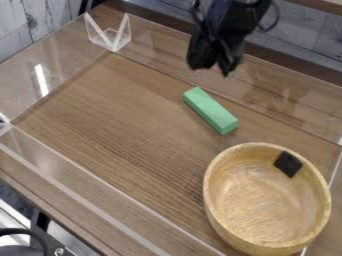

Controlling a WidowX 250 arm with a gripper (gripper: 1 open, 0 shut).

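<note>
My dark gripper (214, 52) is raised at the top centre, blurred, with its lower fingers over the back of the wooden surface; whether it holds anything is not visible. A green block (210, 110) lies flat below it and slightly right of the centre, apart from the gripper.
A round tan wooden bowl (261, 215) stands at the front right, with a black patch on its inner side. A clear plastic object (110, 32) is at the back left. The wooden surface (107, 130) is bare at the left and middle. Walls bound the back.
</note>
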